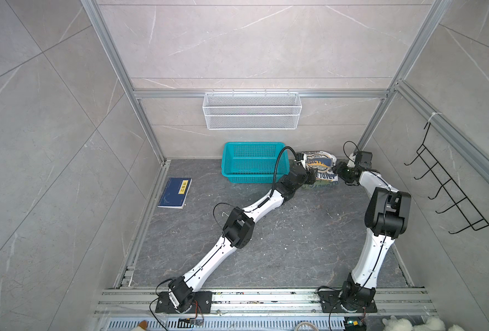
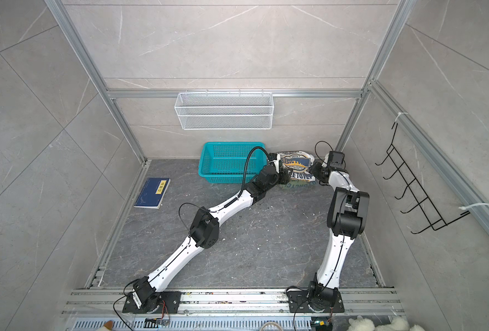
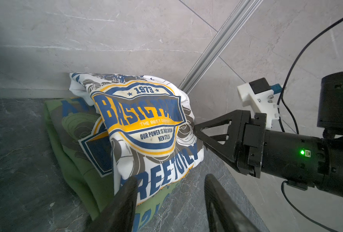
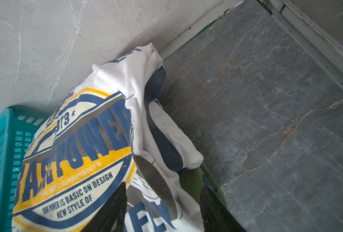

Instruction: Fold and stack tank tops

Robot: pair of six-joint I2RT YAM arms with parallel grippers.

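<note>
A folded white tank top [image 3: 148, 116] with a blue and yellow print lies on top of a folded green one [image 3: 72, 154], at the back right of the floor. The white top's edges do not line up with the green one, which sticks out on its left and front in the left wrist view. My left gripper [image 1: 310, 170] is at the stack's left side, open, with no cloth visibly pinched. On the right side my right gripper [image 1: 338, 168] stands open; between and before its fingers the white top's side edge [image 4: 167, 189] shows loose, bulging folds.
A teal basket [image 1: 250, 178] stands directly left of the stack, against the back wall. A blue book [image 1: 174, 193] lies at the far left. Black hooks [image 1: 454, 187] hang on the right wall. The middle of the floor is clear.
</note>
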